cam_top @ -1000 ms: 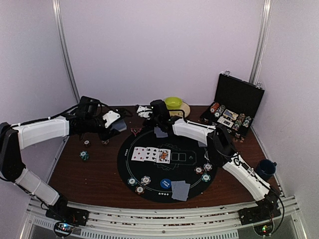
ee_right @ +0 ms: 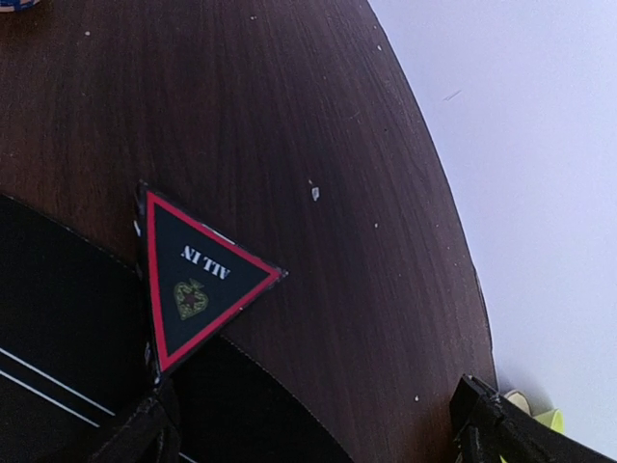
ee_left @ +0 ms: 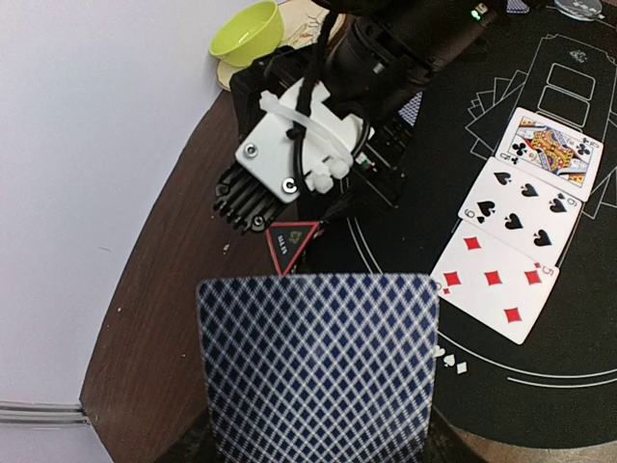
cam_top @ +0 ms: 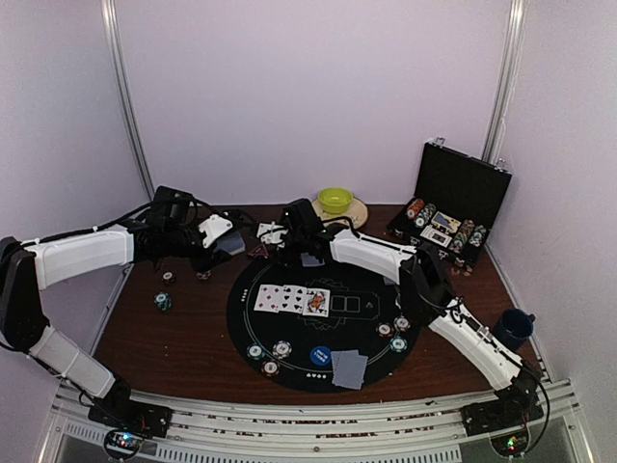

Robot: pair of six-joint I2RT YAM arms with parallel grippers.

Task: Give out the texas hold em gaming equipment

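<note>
My left gripper (cam_top: 228, 250) is shut on a deck of blue-backed cards (ee_left: 318, 367), held up left of the black poker mat (cam_top: 374, 303). The right gripper is open over the mat's far-left edge, with nothing between its fingers. Near its left finger (ee_right: 145, 434) a black triangular ALL IN marker (ee_right: 204, 275) with a red border lies partly across the mat's edge; I cannot tell whether they touch. Three cards lie face up on the mat: a red five (ee_left: 494, 280), a black six (ee_left: 521, 207) and a queen (ee_left: 551, 154).
Two face-down cards (cam_top: 350, 369) and several chips (cam_top: 281, 348) lie on the mat's near side, with a blue disc (cam_top: 320, 356). An open chip case (cam_top: 461, 198), a green bowl (cam_top: 335, 199) and a blue mug (cam_top: 513, 328) stand around. Wood (cam_top: 183, 338) with a few poker chips on it lies to the left.
My right gripper has come left and slightly nearer, down towards the ALL IN marker. The left arm with the deck has stayed still.
</note>
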